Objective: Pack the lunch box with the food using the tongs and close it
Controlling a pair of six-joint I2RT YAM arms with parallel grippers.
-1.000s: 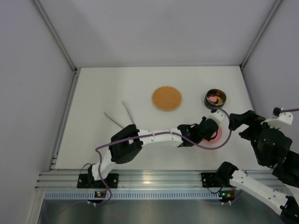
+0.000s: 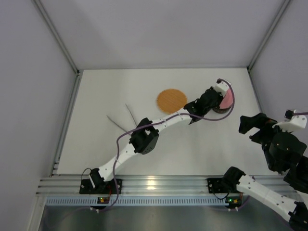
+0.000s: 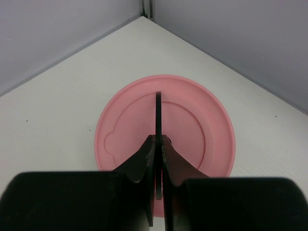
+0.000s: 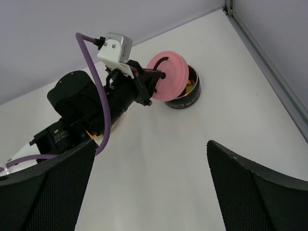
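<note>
Held by the black strap on its top, the round pink lid (image 3: 130, 125) is in my left gripper, which is shut on that strap. In the right wrist view the lid (image 4: 171, 86) hangs tilted over the left part of the dark round lunch box (image 4: 186, 100), whose right side is uncovered, with some yellow food showing inside. From above, the lid (image 2: 227, 98) hides most of the box (image 2: 221, 110). My right gripper stands open at the right, empty and well away from the box.
A round woven mat (image 2: 171, 101) lies left of the box. Two thin sticks, one of them a chopstick (image 2: 117, 123), rest farther left, near the left arm. The table's front right (image 2: 211, 149) is clear, and a grey wall (image 2: 284, 72) borders the right.
The left gripper has carried the lid from the front right of the table back to above the box. The right arm moved slightly.
</note>
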